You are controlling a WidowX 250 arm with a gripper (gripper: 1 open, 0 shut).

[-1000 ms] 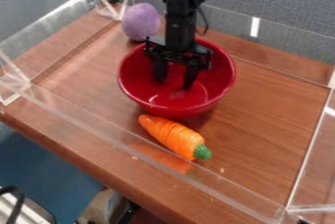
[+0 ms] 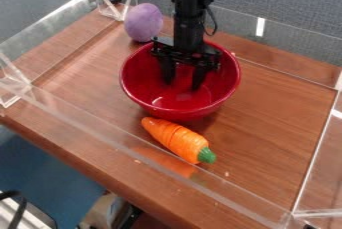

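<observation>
My black gripper (image 2: 183, 73) reaches down into a red bowl (image 2: 166, 99) near the middle of the wooden table, its fingers low inside it. It is open, and nothing sits between the fingers. An orange carrot with a green top (image 2: 178, 139) lies in front of the bowl. A purple round object (image 2: 143, 22) sits behind the bowl to the left, partly beside the arm.
Clear plastic walls border the wooden table (image 2: 269, 127) on the sides, back and front. Bare table lies to the right of the bowl and to its left.
The gripper has shifted very slightly within the bowl. The bowl, carrot and purple object have not visibly moved.
</observation>
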